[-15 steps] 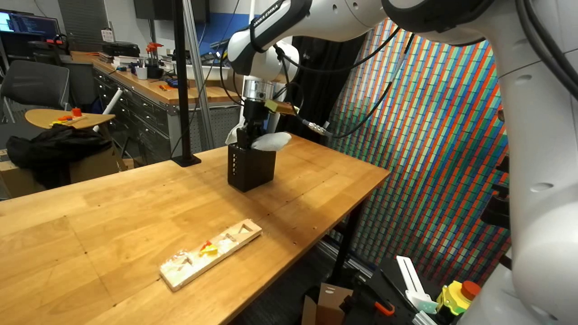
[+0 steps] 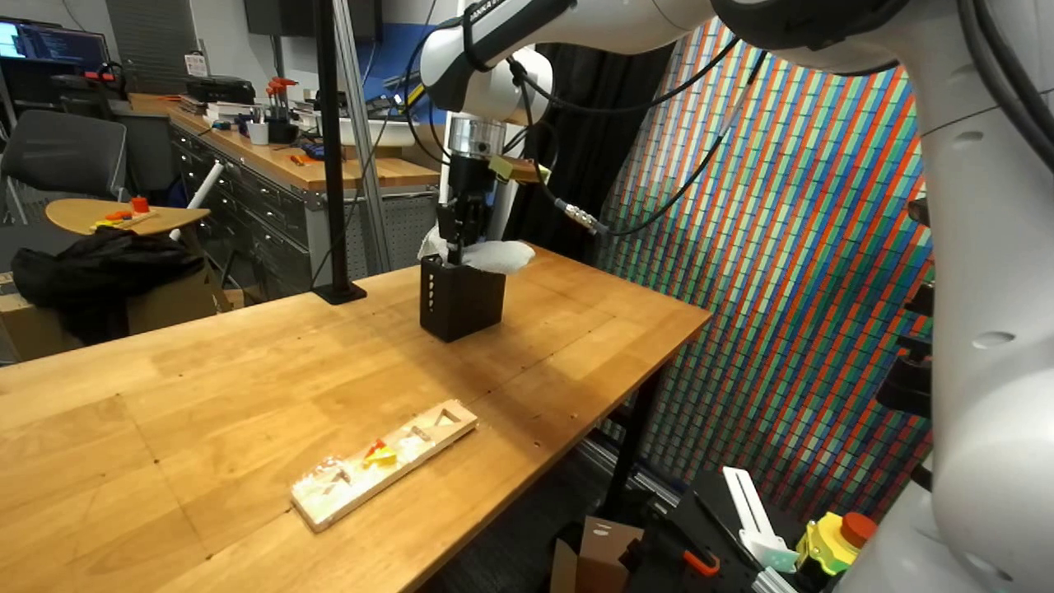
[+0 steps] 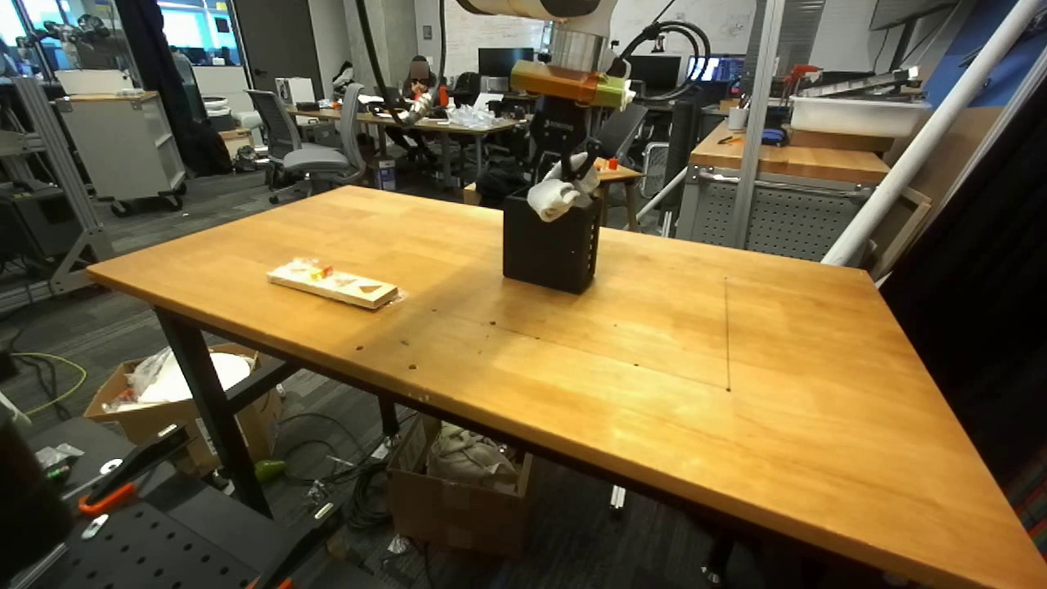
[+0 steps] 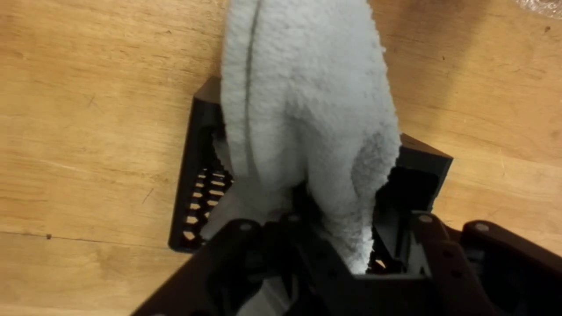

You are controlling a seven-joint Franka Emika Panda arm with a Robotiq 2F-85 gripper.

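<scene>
A white fluffy cloth (image 4: pixel 316 89) drapes over the top of a black box (image 2: pixel 461 298) standing on the wooden table. Part of the cloth goes down into the box, and folds hang out over its rim. My gripper (image 2: pixel 456 247) points down at the box opening, among the folds. In the wrist view, the fingers of my gripper look apart, with some cloth between them and a dark gap on the right side. One fingertip is sunk among the folds, so its contact with the cloth is hidden.
A wooden block with cut-out shapes (image 2: pixel 395 463) lies nearer the table's front edge, with small red and yellow pieces and clear plastic on it. A black post (image 2: pixel 338 290) stands at the table's back edge. Much of the tabletop (image 3: pixel 785 393) is bare.
The gripper is slightly higher and a little to the right in exterior view 1. The box has shifted slightly the same way. Cloth still hangs over the rim.
</scene>
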